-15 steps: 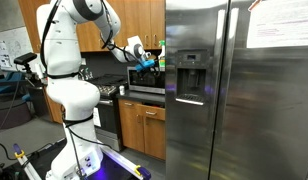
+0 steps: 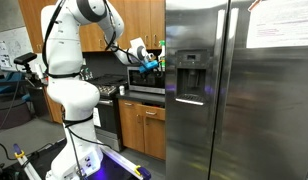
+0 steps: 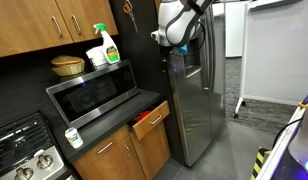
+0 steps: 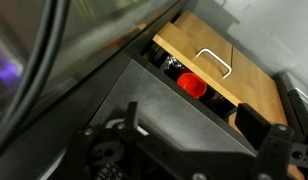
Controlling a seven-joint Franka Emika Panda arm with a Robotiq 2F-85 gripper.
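My gripper is open, with its two dark fingers wide apart and nothing between them in the wrist view. It hangs above the dark countertop (image 4: 164, 110), in front of the microwave (image 2: 150, 83). Just past the counter edge, a wooden drawer (image 3: 150, 124) stands pulled out. Inside the drawer lies a red object (image 4: 191, 85) among darker things that I cannot make out. The drawer's pale metal handle (image 4: 214, 63) shows on its front.
The steel fridge (image 2: 239, 100) stands close beside the arm. On the microwave (image 3: 99, 97) stand a green spray bottle (image 3: 110, 46) and a basket (image 3: 67, 66). A white cup (image 3: 73, 137) sits near the stove (image 3: 24, 160). The floor (image 3: 219, 150) before the cabinets is clear.
The gripper has tilted or shifted very slightly at the wrist. The upper part of the arm has also moved a little to the right, and the kitchen looks the same.
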